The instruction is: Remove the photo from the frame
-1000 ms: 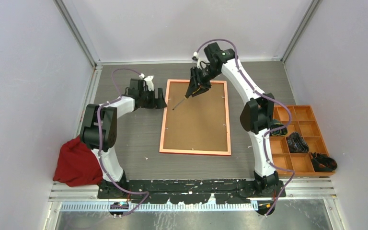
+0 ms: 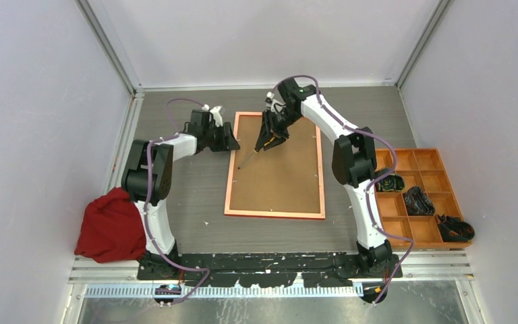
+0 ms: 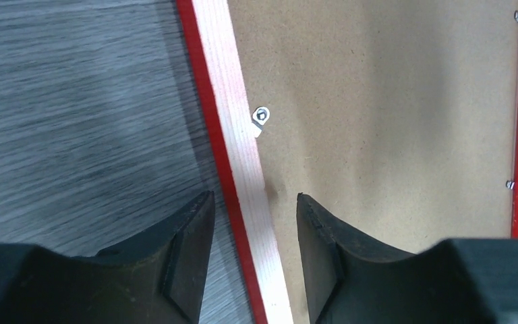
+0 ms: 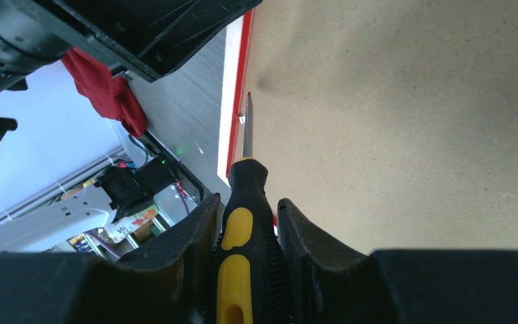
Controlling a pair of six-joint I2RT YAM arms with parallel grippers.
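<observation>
The picture frame [image 2: 322, 175] lies face down mid-table, its brown backing board [image 2: 280, 185] upward. Small metal clips line the rim; one clip [image 3: 261, 115] shows at the left bar. My left gripper is part open, its fingers on either side of the frame's left bar [image 3: 246, 162]; whether they touch it cannot be told. My right gripper is shut on a black-and-yellow screwdriver [image 4: 248, 182]. In the right wrist view the screwdriver's tip is beside a clip [image 4: 241, 119] on that bar. The photo is hidden.
An orange divided tray [image 2: 395, 227] with several dark items stands at the right. A red cloth [image 2: 111, 226] lies at the left. The grey tabletop [image 2: 202, 233] in front of the frame is mostly clear.
My right gripper has moved left and toward the front with the screwdriver, bringing its tip nearer the left bar. The left gripper has shifted slightly right, onto that bar.
</observation>
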